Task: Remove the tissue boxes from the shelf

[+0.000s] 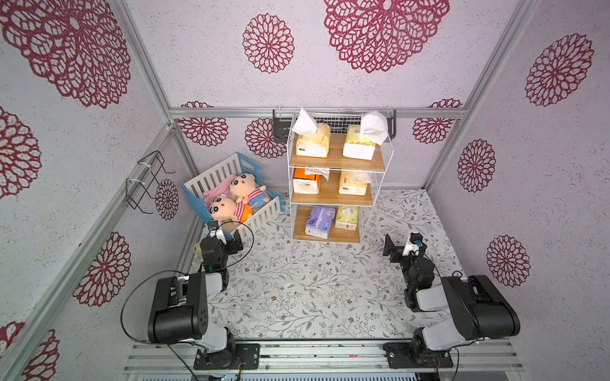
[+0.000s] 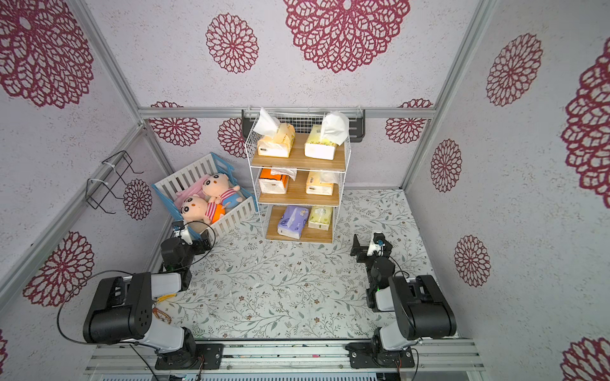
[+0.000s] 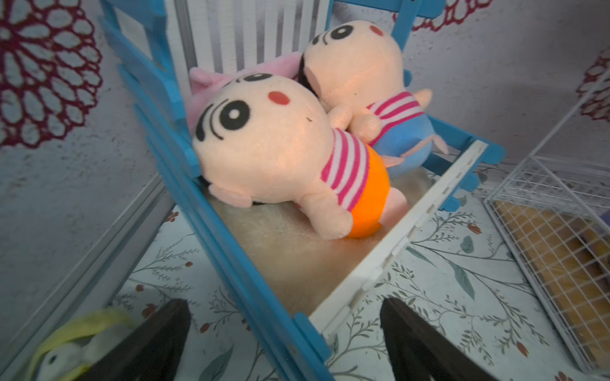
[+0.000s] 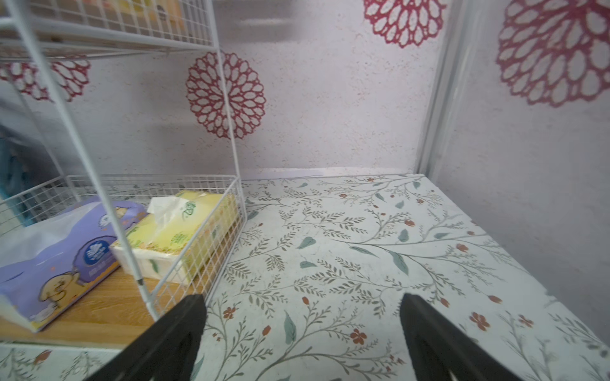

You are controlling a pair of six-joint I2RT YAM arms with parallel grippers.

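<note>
A white wire shelf [image 1: 330, 198] with wooden boards holds tissue packs on three levels. On top are an orange-yellow pack [image 1: 314, 142] and a yellow-green pack [image 1: 359, 144], each with tissue sticking up. The middle level has an orange pack [image 1: 306, 182] and a yellow pack [image 1: 352, 184]. At the bottom lie a purple pack [image 1: 319, 222] and a small yellow pack [image 4: 184, 222]. My left gripper is open and empty, close to the doll crib. Right of the shelf, my right gripper is also open, with nothing between its fingers.
A blue and white crib [image 3: 375, 266] with two plush dolls [image 3: 273, 139] stands left of the shelf. A wire rack [image 1: 145, 181] hangs on the left wall. The patterned floor [image 1: 305, 285] before the shelf is clear.
</note>
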